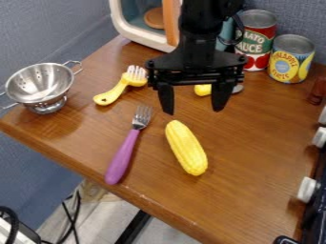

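The black gripper (193, 93) hangs over the middle of the wooden table (254, 162), pointing down, its two fingers apart with nothing visible between them. Below it lies a yellow corn cob (186, 148). A fork with a purple handle (124, 153) lies left of the corn, and a yellow-handled fork (113, 91) lies farther back on the left. Another small yellow object (203, 90) sits behind the gripper, partly hidden.
A steel colander (38, 86) stands at the left edge. Tomato (254, 38) and yellow cans (291, 63) stand at the back right, near a toy appliance (135, 17). The front right of the table is clear.
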